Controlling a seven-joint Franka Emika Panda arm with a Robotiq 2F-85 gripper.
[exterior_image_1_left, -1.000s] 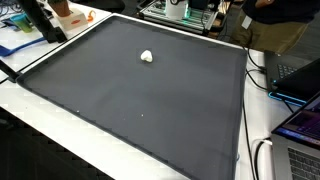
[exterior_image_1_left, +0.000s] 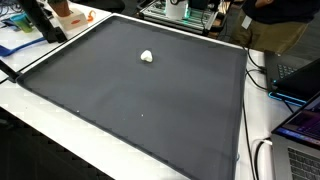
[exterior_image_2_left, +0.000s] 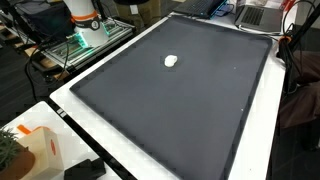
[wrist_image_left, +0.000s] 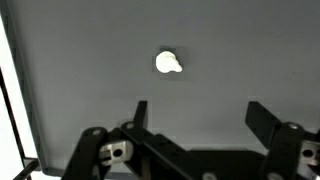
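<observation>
A small white object (wrist_image_left: 168, 62) lies on the dark grey board, ahead of my gripper in the wrist view. Its outline is rounded with a small point on one side. The gripper's two black fingers stand wide apart with only bare board visible between them, so it is open. Exterior view 1 has the white object (exterior_image_1_left: 147, 56) near the far edge of the board; exterior view 2 has it (exterior_image_2_left: 170, 61) in the board's far half. Neither exterior view clearly shows the gripper's fingertips.
Most of the dark board (exterior_image_1_left: 140, 95) is bare, with a white table border (exterior_image_1_left: 95, 125) around it. Laptops (exterior_image_1_left: 298, 160) and cables lie along the right side in exterior view 1. An orange and white item (exterior_image_2_left: 40, 150) stands at the lower left of exterior view 2.
</observation>
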